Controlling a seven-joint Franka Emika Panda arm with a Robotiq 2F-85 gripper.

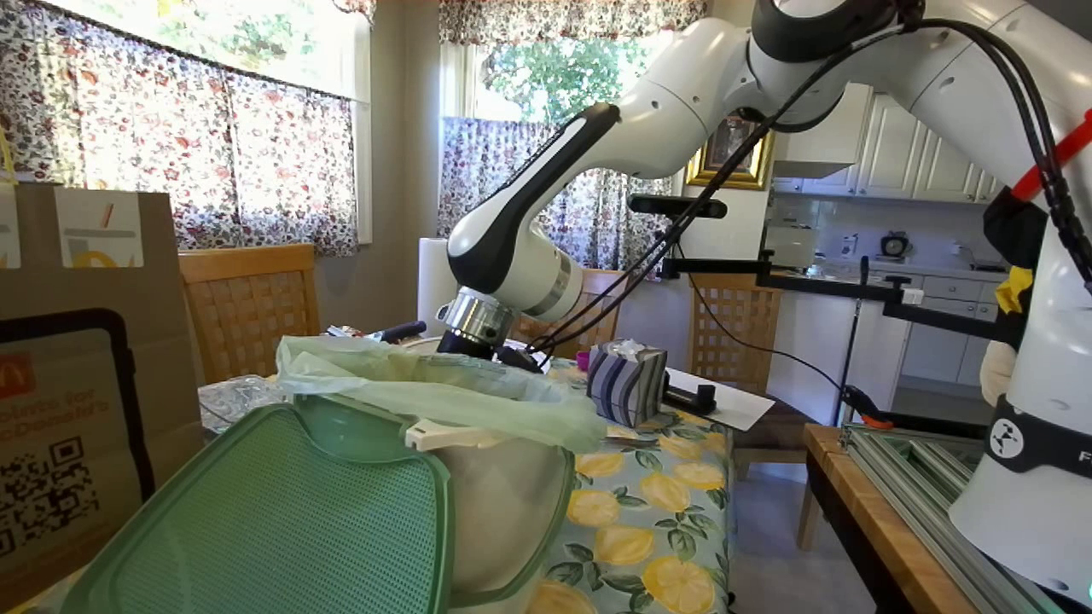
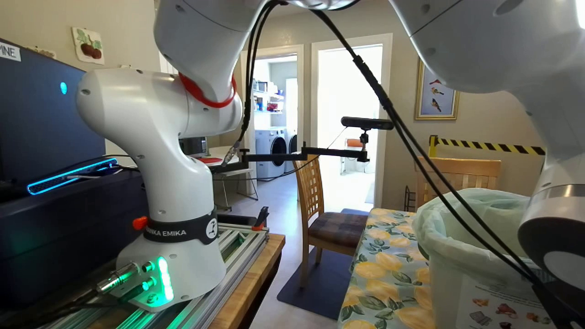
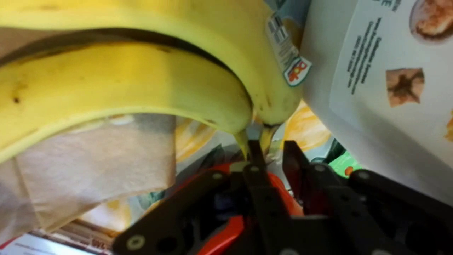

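Two yellow bananas fill the upper left of the wrist view: an outer banana [image 3: 221, 38] with a Dole sticker and an inner banana [image 3: 140, 85]. Their narrow tips point down toward my gripper. It is partly open, with a gap between its dark fingertips. The outer banana's tip shows just beyond that gap, while the inner one's tip lies close to the left finger [image 3: 256, 155]. No firm hold on either shows. In exterior view 1 the bin's liner hides my fingers, and the bananas are out of sight.
A white bin [image 3: 322, 72] with a printed label stands close on the gripper's right; its green liner [image 1: 440, 394] shows in exterior view 1. Brown paper [image 3: 110, 157], a red object [image 3: 231, 229] and a green packet [image 3: 346, 163] lie nearby. A striped tissue box [image 1: 626, 384] stands beyond the bin.
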